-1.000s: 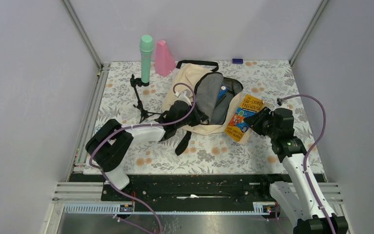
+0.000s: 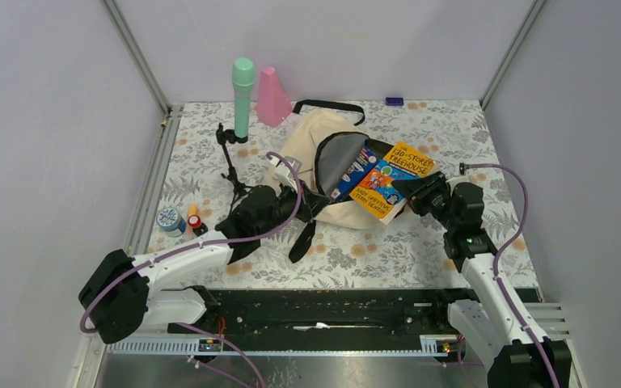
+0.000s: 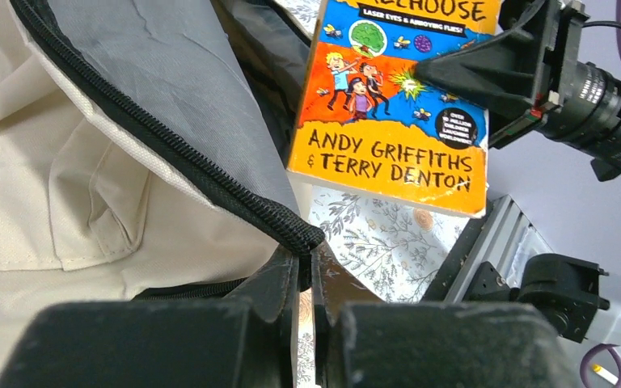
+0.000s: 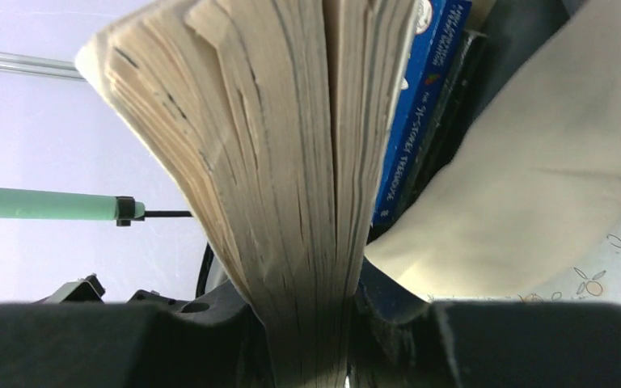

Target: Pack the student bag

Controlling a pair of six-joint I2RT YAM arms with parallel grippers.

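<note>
A cream bag (image 2: 315,133) with grey lining lies on the table, its zipped mouth pulled wide. My left gripper is shut on the bag's zippered edge (image 3: 234,198) at the near side of the mouth. My right gripper is shut on a thick yellow, blue and orange book (image 2: 392,179), whose page edges fill the middle of the right wrist view. In the top view this book hangs over the right part of the opening. Inside the bag stands a blue book (image 4: 420,113), with a dark item beside it. The bag's bottom is hidden.
A green microphone (image 2: 243,97) and a pink case (image 2: 272,99) stand at the back left. A black tripod (image 2: 233,170) is left of the bag. A blue-lidded jar (image 2: 171,221) and a red-capped bottle (image 2: 196,224) are farther left. The front right table is clear.
My left gripper moved left and nearer the front edge, drawing the bag's edge along and widening the mouth. The held book moved left, from beside the bag to over its opening.
</note>
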